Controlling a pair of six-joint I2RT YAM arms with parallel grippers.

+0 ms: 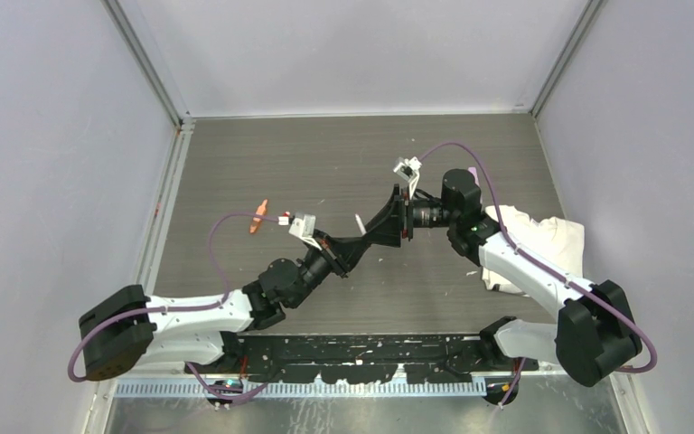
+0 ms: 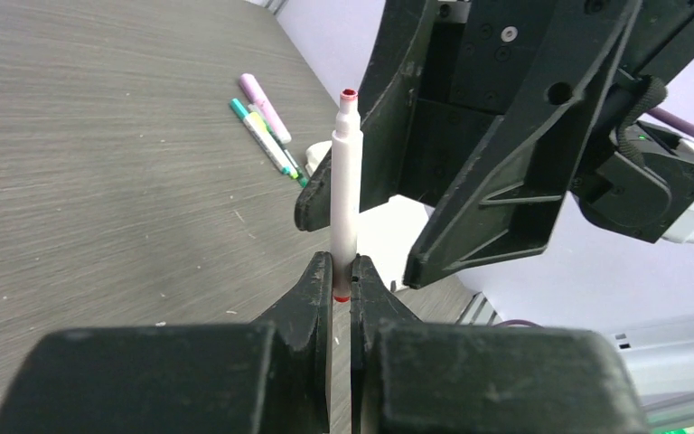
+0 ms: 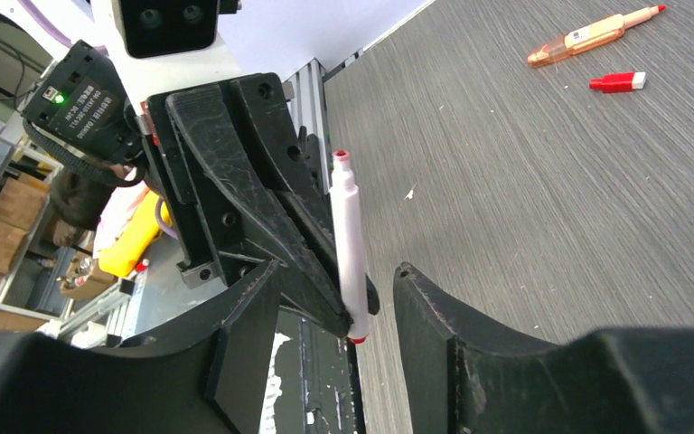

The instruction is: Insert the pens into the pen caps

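A white pen (image 2: 346, 176) with a red tip stands upright in the left wrist view, its lower end pinched by my left gripper. In the right wrist view the same pen (image 3: 349, 244) lies between the parted fingers of my right gripper, which is open and not closed on it. From above, the two grippers meet near the middle of the table with the pen (image 1: 360, 224) between them. A red cap (image 3: 616, 82) with a white end rests on the table beside an orange pen (image 3: 596, 36).
Several pens, among them a purple pen (image 2: 264, 107) and a teal pen (image 2: 257, 134), lie at the table's right side. A white cloth (image 1: 542, 244) is bunched at the right edge. The table's far edge is clear.
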